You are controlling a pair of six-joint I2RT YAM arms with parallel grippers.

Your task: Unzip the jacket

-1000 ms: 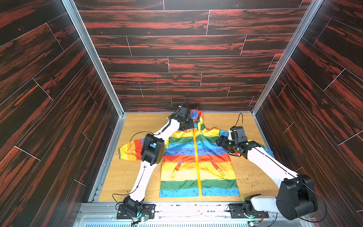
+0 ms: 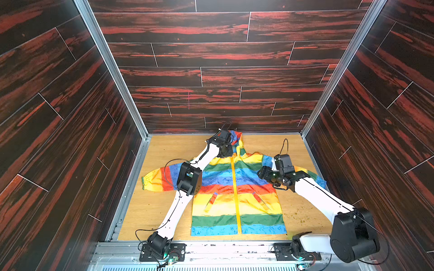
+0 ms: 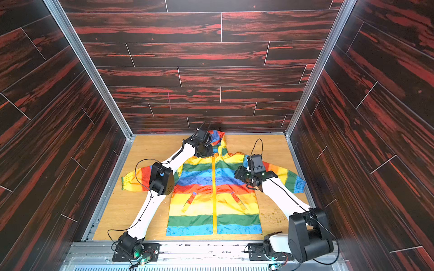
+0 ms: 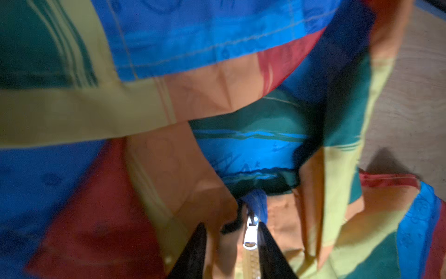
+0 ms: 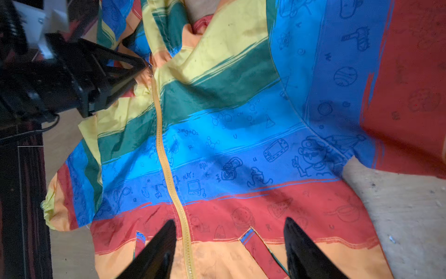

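Observation:
The rainbow jacket point(image 2: 217, 221) lies spread flat, its orange zipper point(image 5: 158, 121) running down the front. In the left wrist view the silver zipper pull point(image 4: 250, 232) sits at the collar, between the fingertips of my left gripper, which stands part open; whether they touch it I cannot tell. My right gripper is open over the jacket's right chest, with nothing between its fingers.
The hood point(image 3: 217, 135) lies crumpled at the back edge. Bare wood table point(image 2: 149, 212) surrounds the jacket, inside dark walls point(image 2: 63, 117).
My left gripper has moved slightly right at the collar. My right gripper has shifted a little lower in the top left view.

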